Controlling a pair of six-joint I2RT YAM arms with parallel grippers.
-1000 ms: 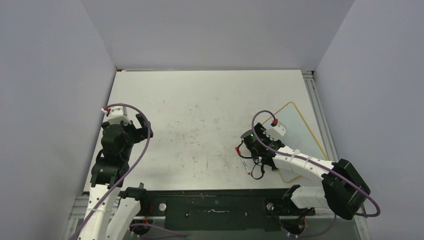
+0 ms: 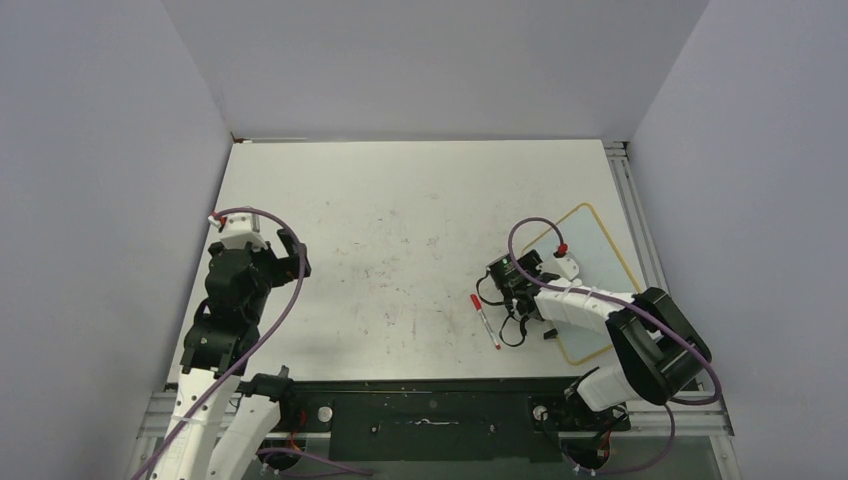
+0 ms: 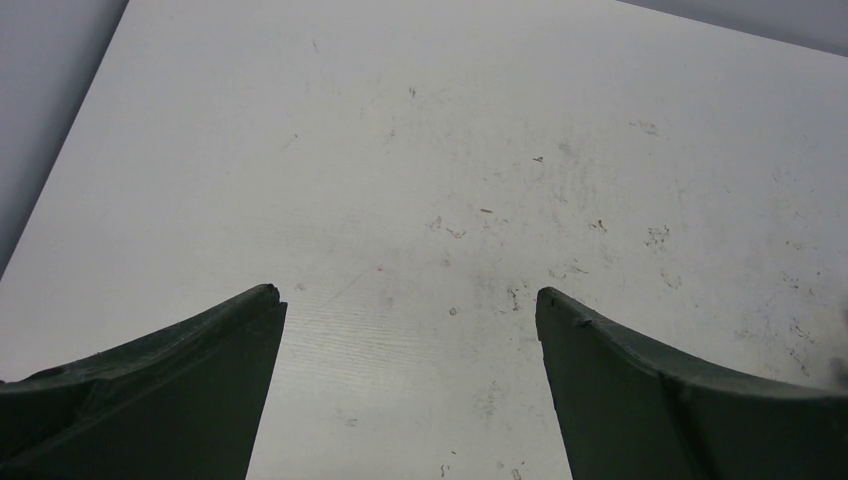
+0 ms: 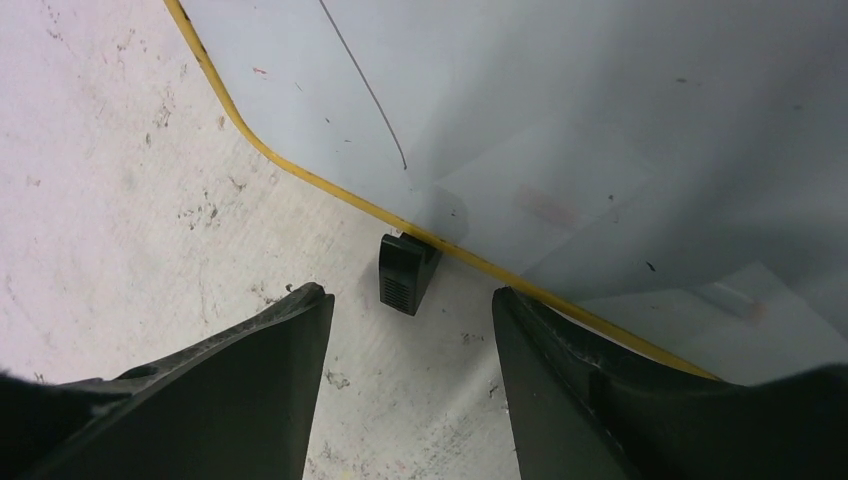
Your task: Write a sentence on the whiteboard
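A whiteboard (image 2: 595, 245) with a yellow rim lies at the right of the table, partly under my right arm; a small black block (image 4: 405, 275) sits at its rim in the right wrist view, between and just beyond the fingertips of my right gripper, which is open with nothing held. A red-capped marker (image 2: 486, 322) lies left of the board on the table. My left gripper stands open and empty over the bare table at the left.
The centre and back of the table (image 2: 390, 240) are clear apart from scuff marks. Walls (image 2: 750, 200) border the table at left, right and back.
Over the last second my right arm has moved slightly right and toward the back, uncovering more of the marker. My left arm has shifted very slightly to the right.
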